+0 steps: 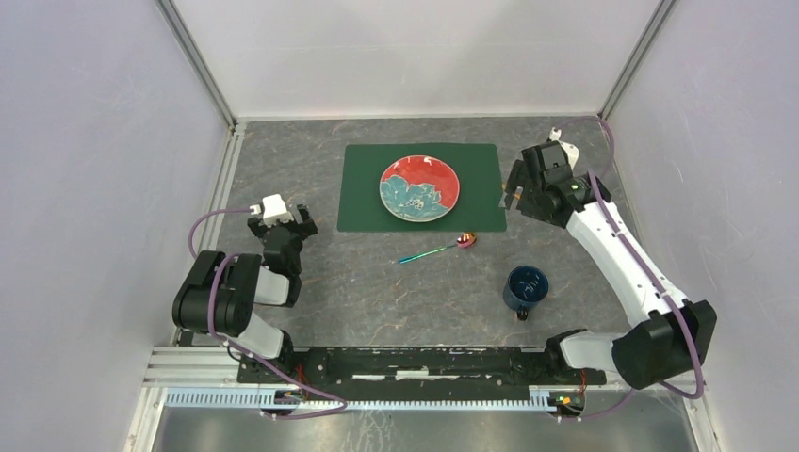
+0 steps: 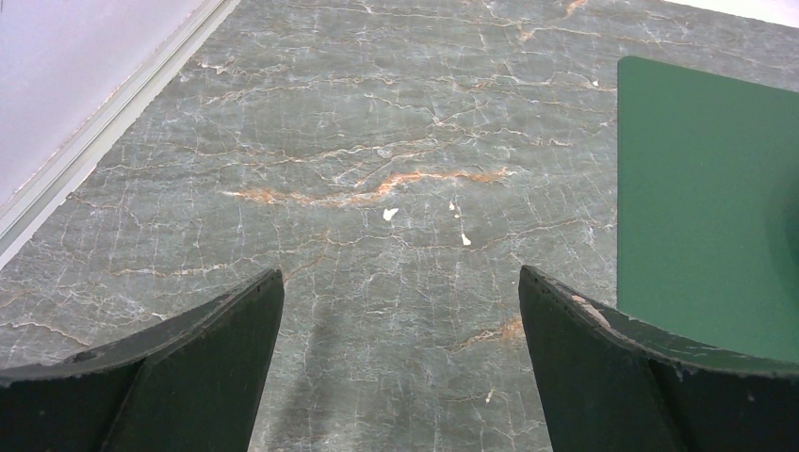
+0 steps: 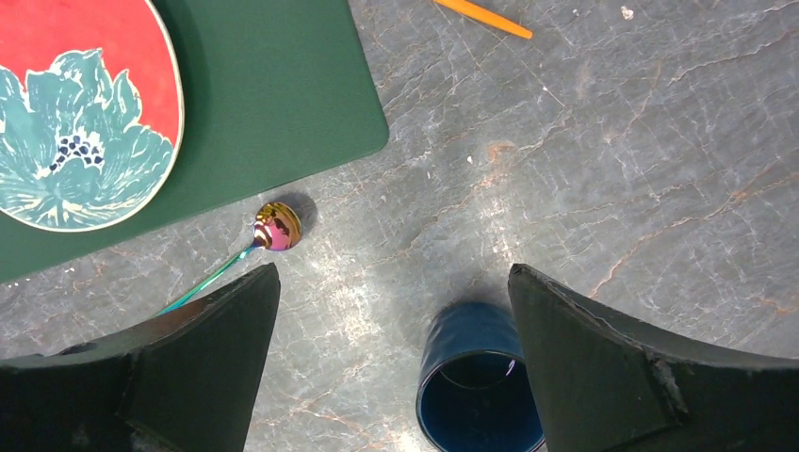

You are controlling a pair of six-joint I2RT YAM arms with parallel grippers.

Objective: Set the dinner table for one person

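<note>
On the green placemat [image 1: 358,188] lies a red plate with a blue-green flower [image 1: 419,188]. A shiny spoon [image 1: 465,240] rests on the bare table just in front of the mat, tilted, its bowl toward the right. The dark blue mug [image 1: 526,285] stands front right, and the right wrist view shows the mug [image 3: 471,339] partly behind one finger. My right gripper is open and empty, above the table right of the mat. At the left of the table my left gripper is open too, only bare table between its fingers.
A thin orange stick [image 3: 485,17] lies right of the mat; in the top view the right gripper covers most of it. Walls bound the table left, right and back. The table left of the mat and in front of it is largely clear.
</note>
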